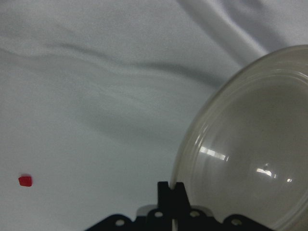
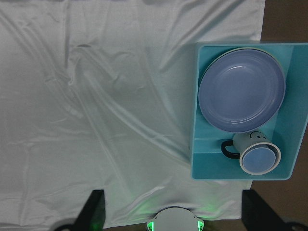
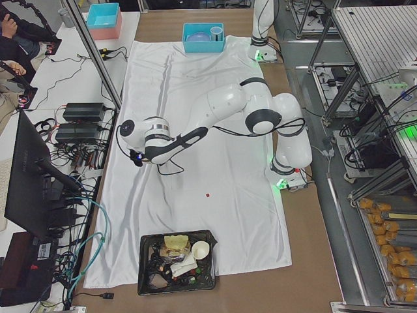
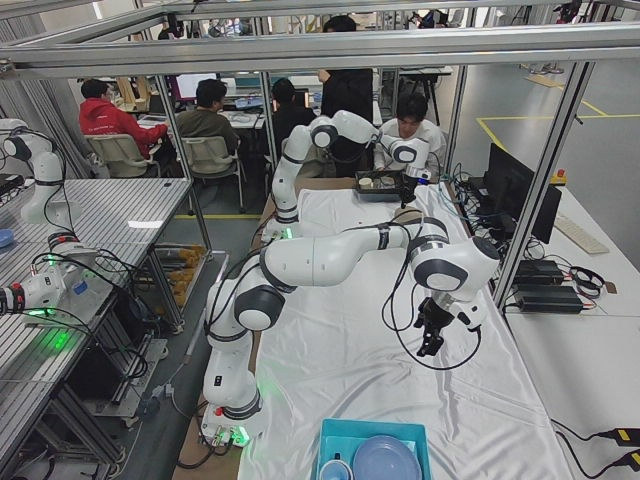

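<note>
In the left wrist view my left gripper is shut on the rim of a large translucent bowl [image 1: 245, 144]. A small red piece [image 1: 25, 181] lies left of it on the white cloth. The right wrist view shows my right gripper open and empty above the cloth. Beside it is a teal bin [image 2: 202, 163] holding a stack of blue plates [image 2: 240, 89] and a mug [image 2: 257, 154] with blue inside.
A black tray [image 3: 144, 274] with assorted items stands at the near end in the camera left view. Cables and a monitor [image 3: 26, 182] line one side. Much of the cloth [image 3: 169, 215] is clear.
</note>
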